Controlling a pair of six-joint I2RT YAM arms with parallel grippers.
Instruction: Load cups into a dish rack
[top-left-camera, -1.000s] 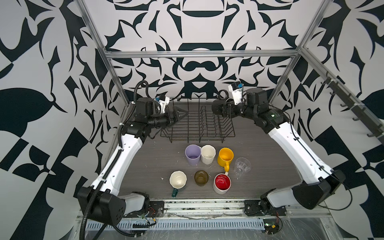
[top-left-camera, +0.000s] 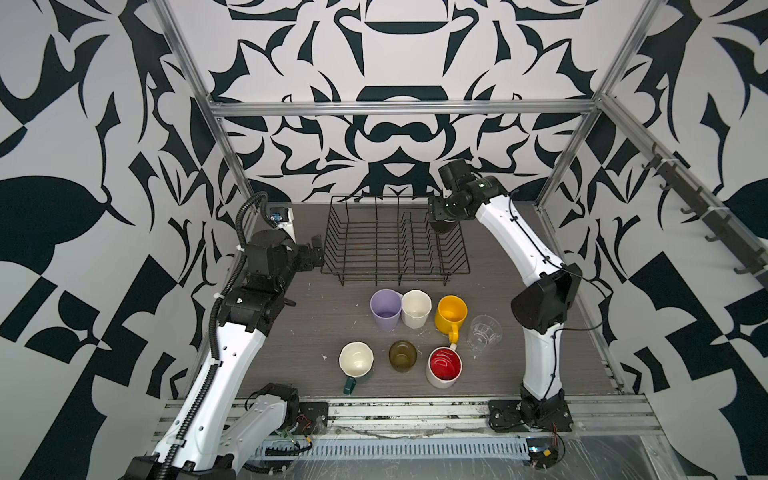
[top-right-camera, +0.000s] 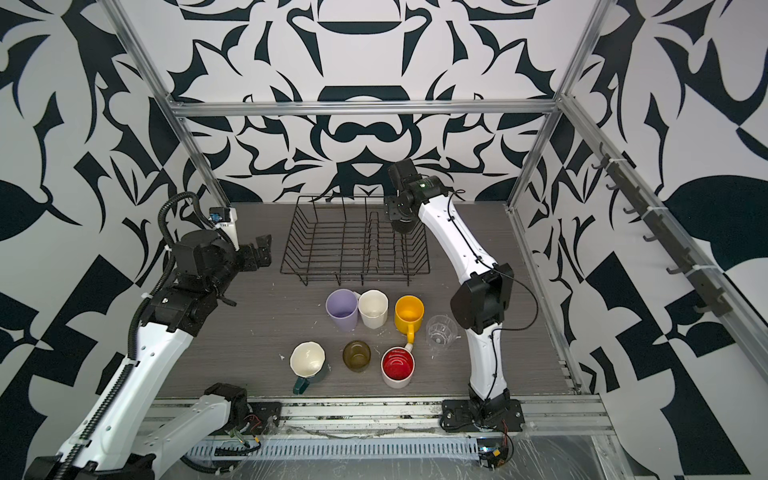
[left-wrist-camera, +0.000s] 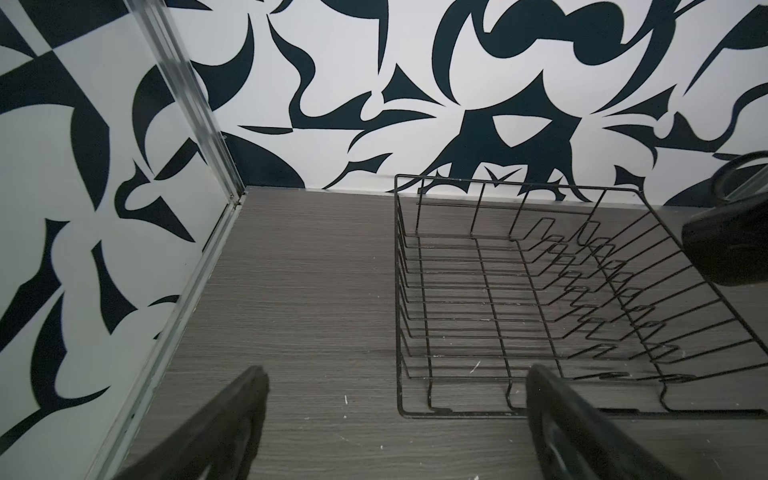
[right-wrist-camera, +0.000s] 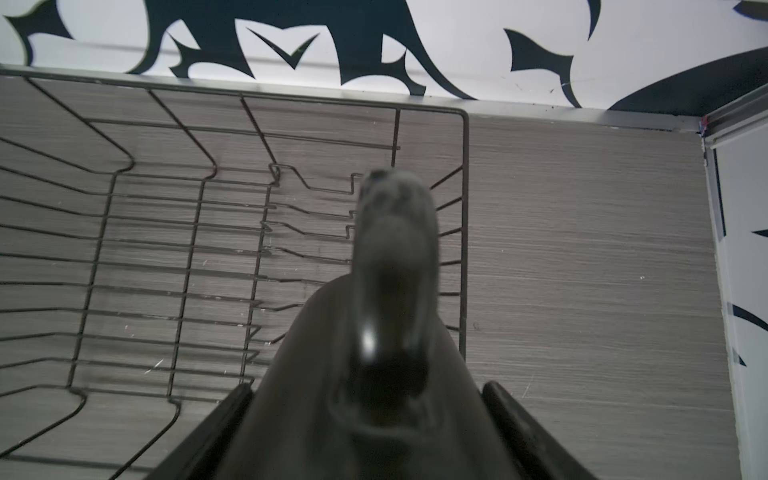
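The dark wire dish rack (top-left-camera: 396, 264) is at the back of the table, holding no cups that I can make out. My left gripper is open and empty, left of the rack. At the rack's back right, a black mug (right-wrist-camera: 376, 436) sits between the widely spread fingers of my right gripper; whether they grip it is unclear. Its handle faces the right wrist camera. In front stand a purple cup (top-left-camera: 385, 310), white cup (top-left-camera: 415, 309), yellow mug (top-left-camera: 450, 310), clear glass (top-left-camera: 485, 331), red-lined mug (top-left-camera: 444, 366), brown glass (top-left-camera: 402, 357) and green-handled mug (top-left-camera: 356, 360).
The purple and white cups stand close to the rack's front edge. Bare table (right-wrist-camera: 592, 264) lies right of the rack, and more bare table (left-wrist-camera: 304, 320) lies to its left. Patterned walls enclose the back and sides.
My left gripper has drawn back leftward, off the rack. The right arm has swung inward and its gripper has tipped downward at the rack's back right; the black mug has moved with it.
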